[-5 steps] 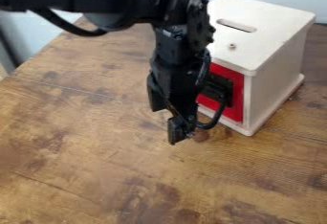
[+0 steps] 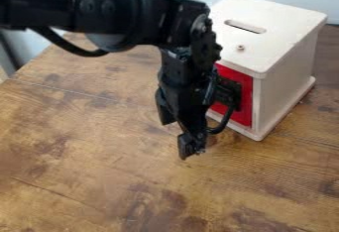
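Observation:
My black gripper [image 2: 191,145] hangs low over the wooden table, just in front and to the left of a pale wooden box [image 2: 277,56]. The box has a slot in its lid, a small knob below it and a red front panel [image 2: 241,117], partly hidden behind my arm and wrist cable. Whether the fingers are open or shut is hard to make out.
The wooden table [image 2: 79,157] is bare to the left and in front. A pale wall stands behind the box at the back.
My arm and gripper have shifted slightly, the gripper a little to the right and down. The box has stayed in place.

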